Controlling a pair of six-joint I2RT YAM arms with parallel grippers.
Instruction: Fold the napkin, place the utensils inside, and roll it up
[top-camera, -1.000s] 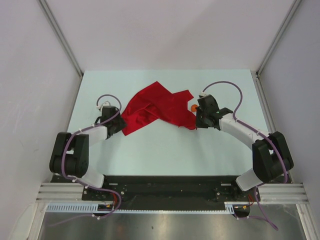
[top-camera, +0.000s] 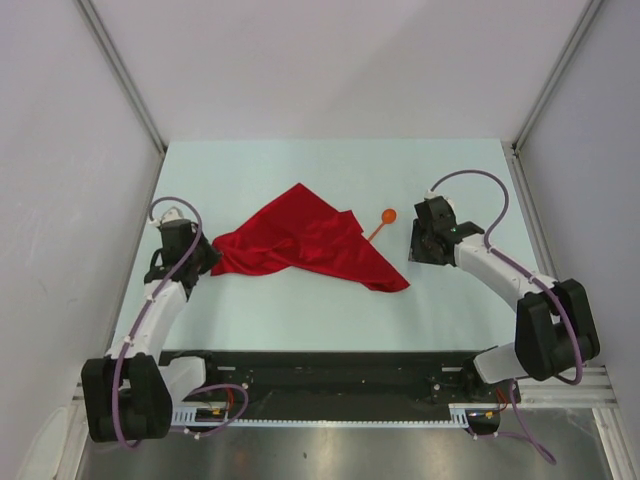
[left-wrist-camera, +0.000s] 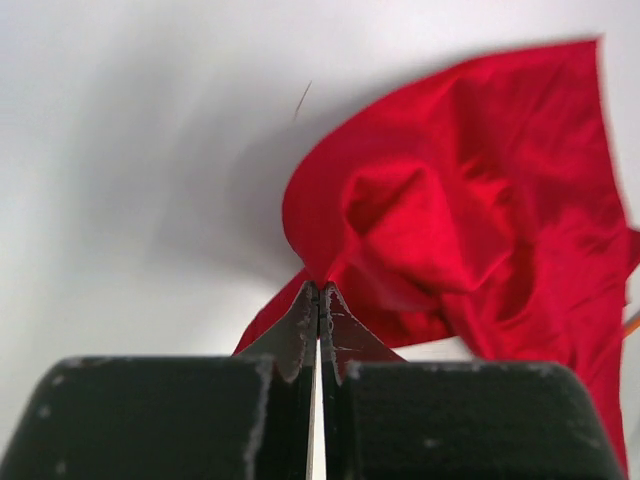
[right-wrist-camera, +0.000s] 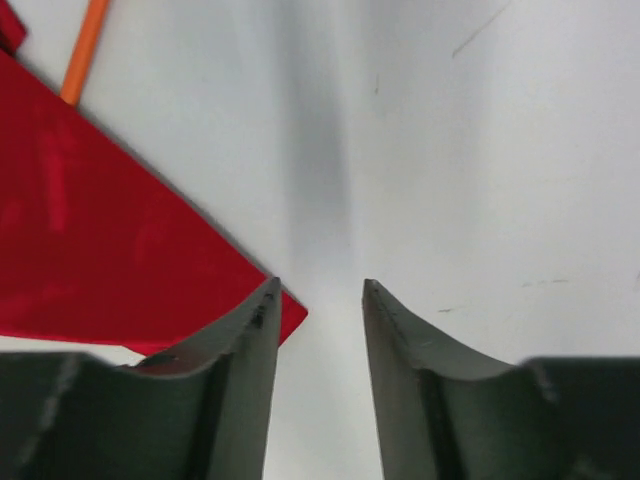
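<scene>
A crumpled red napkin (top-camera: 310, 240) is spread across the middle of the white table. My left gripper is shut on the napkin's bunched left end. My right gripper is part open just right of the napkin's right corner, with the tip of that corner seen between its fingers. An orange utensil (top-camera: 388, 217), apparently a spoon, lies at the napkin's right side, its handle (right-wrist-camera: 83, 55) reaching to the cloth's edge; whether more lies under the cloth cannot be seen.
The pale tabletop (top-camera: 330, 320) is clear behind and in front of the napkin. Walls stand at both sides and the back, and a dark gap runs along the front edge.
The left gripper has moved left and forward, pulling the napkin with it. The right gripper has moved slightly right, away from the cloth, and more of the orange utensil now shows.
</scene>
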